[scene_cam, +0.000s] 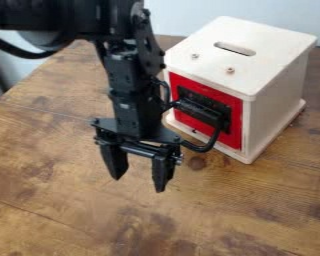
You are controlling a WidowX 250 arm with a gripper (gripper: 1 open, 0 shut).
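My black gripper [139, 171] hangs over the wooden table, in front and to the left of a pale wooden box [267, 80]. Its two fingers point down and stand apart, with nothing visible between them. The box has a slot in its lid and a red front panel [187, 66] with a black fitting and a black bar handle sticking out toward my arm. The arm partly hides the handle's left end, and I cannot tell whether they touch.
The bare table [69, 210] is clear to the left and in the foreground. A white wall stands behind the table.
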